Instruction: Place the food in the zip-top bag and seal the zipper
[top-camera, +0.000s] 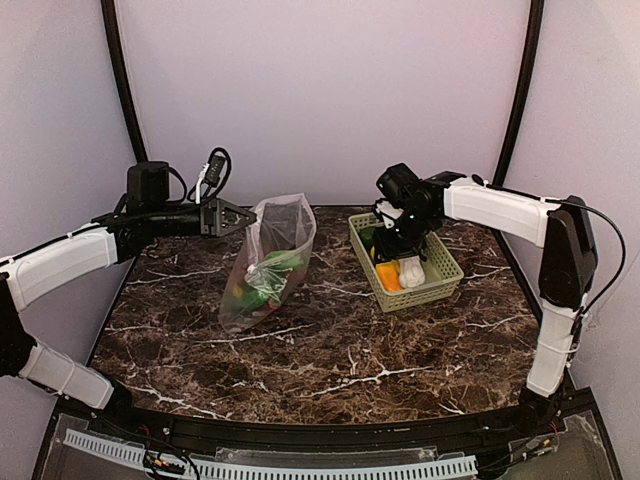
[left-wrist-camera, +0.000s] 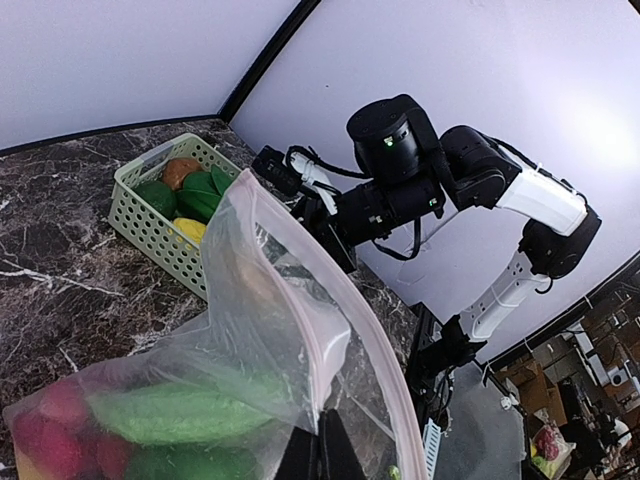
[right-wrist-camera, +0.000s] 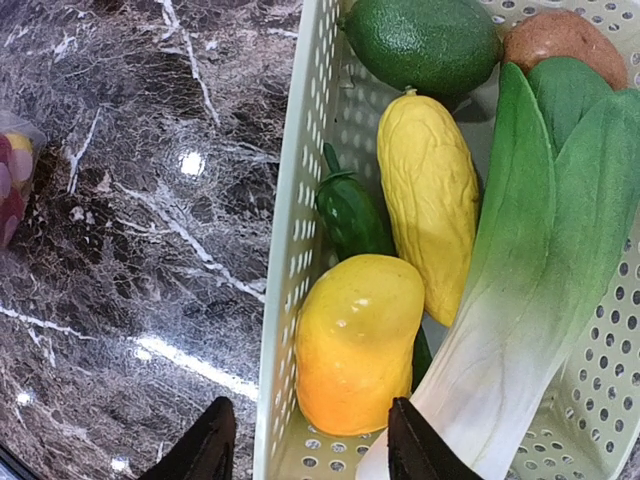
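My left gripper is shut on the rim of the clear zip bag, holding it up; green and red food lies inside. My right gripper hangs part open over the left side of the basket, fingers straddling near its wall and a yellow-orange mango, nothing seen held. The basket also holds a yellow squash, green pepper, avocado, brown potato and leafy bok choy.
The dark marble table is clear at the front and between bag and basket. Pale walls surround it.
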